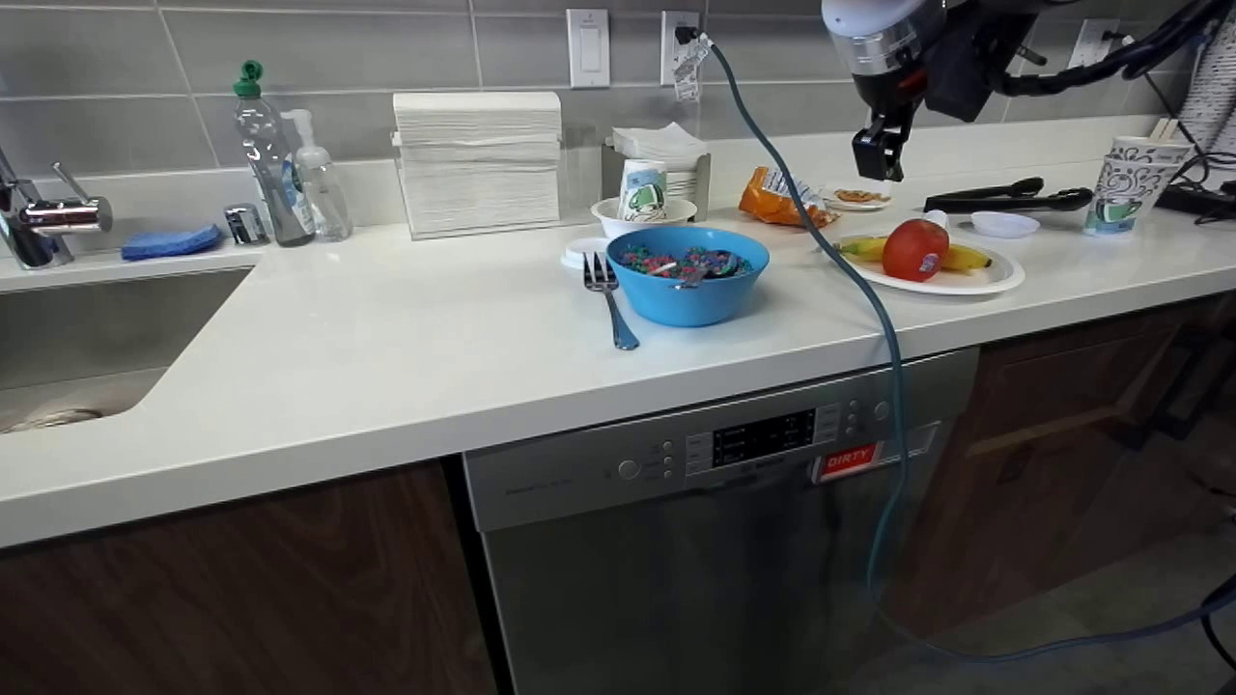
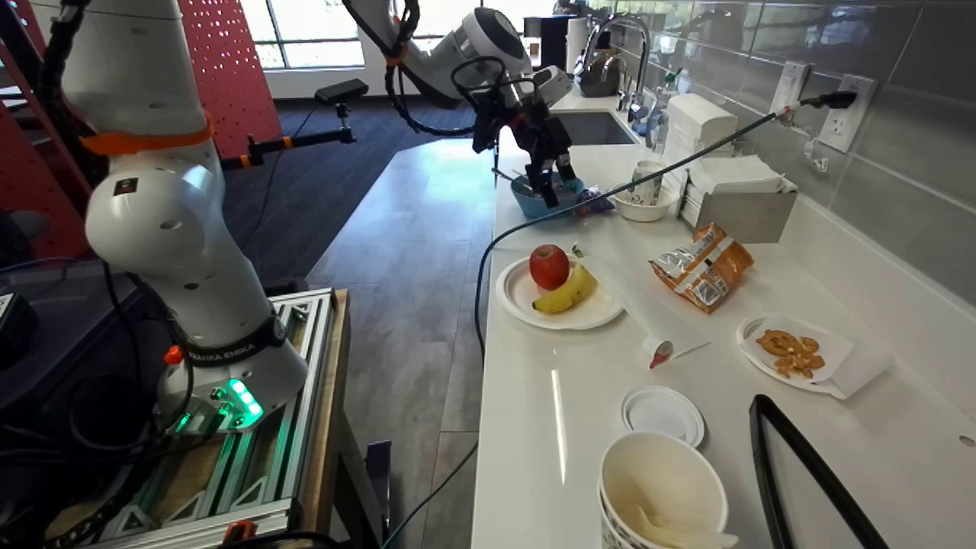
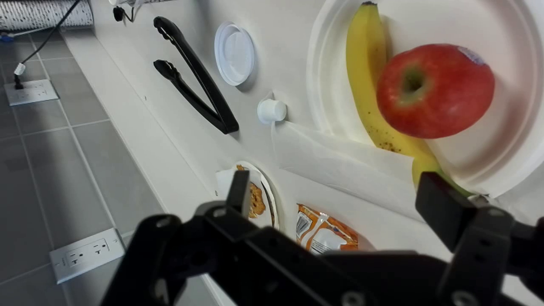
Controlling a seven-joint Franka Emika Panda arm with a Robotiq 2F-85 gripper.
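Observation:
Above the counter my gripper stands open, its two black fingers wide apart and nothing between them. Beyond the fingers, in the wrist view, a white plate [image 3: 326, 61] carries a yellow banana [image 3: 363, 66] and a red apple [image 3: 438, 92], which rests against the banana. The orange snack bag [image 3: 326, 232] lies on the counter, partly hidden by the gripper body. A small plate of cookies [image 3: 256, 201] shows behind the left finger. In exterior view 1 the gripper [image 1: 881, 156] hangs well above the counter, clear of the apple and the bag.
A blue bowl of wrapped candy [image 1: 684, 295] and a fork [image 1: 610, 303] sit left of the plate. Black tongs [image 3: 204, 76], a white lid [image 3: 234, 53] and a paper cup [image 2: 663, 485] stand farther right. A cable [image 1: 852, 272] crosses over the counter's front edge.

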